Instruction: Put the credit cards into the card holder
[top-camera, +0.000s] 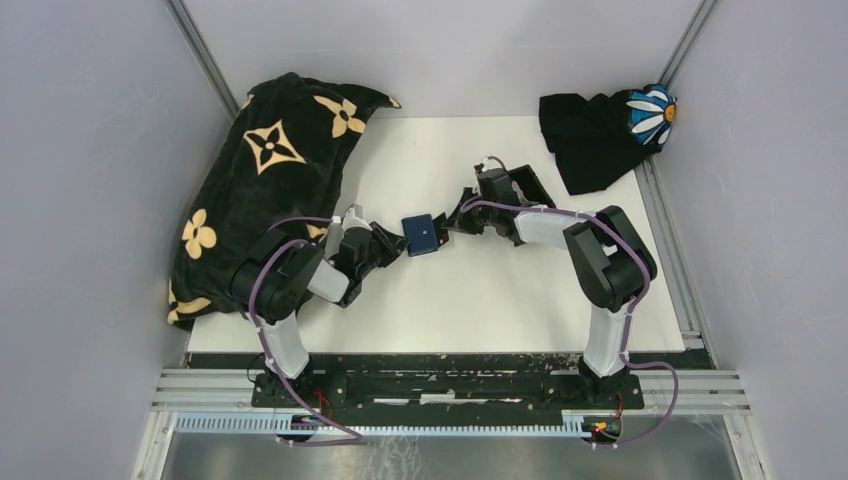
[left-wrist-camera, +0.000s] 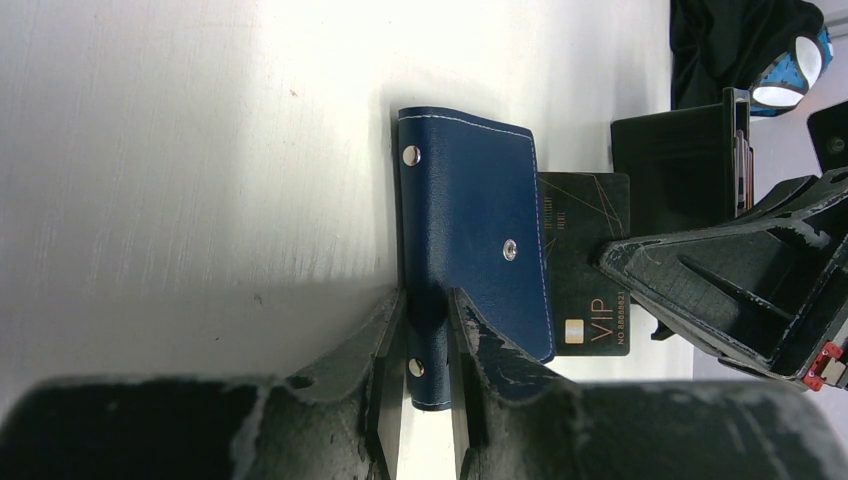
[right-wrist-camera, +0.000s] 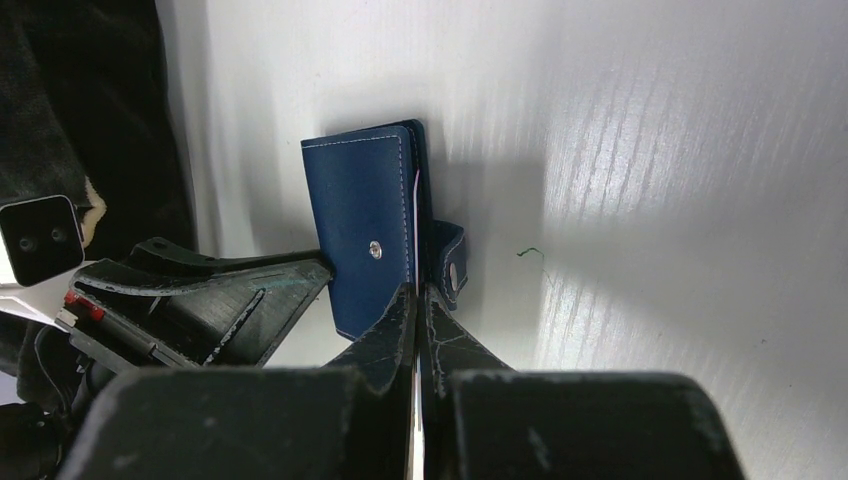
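The dark blue card holder stands on the table, its spine towards my left gripper. That gripper's fingers close round the spine, one on each side. A black VIP card reaches part way into the holder's open side, its outer part still showing. My right gripper is shut on the card's outer edge; only a thin pale line of the card shows between its fingers. From above, the holder lies between the two grippers, with the card at its right.
Behind my right gripper stands a black box with several cards in it. A black patterned cushion covers the left side, a black cloth the back right corner. The table's front middle is clear.
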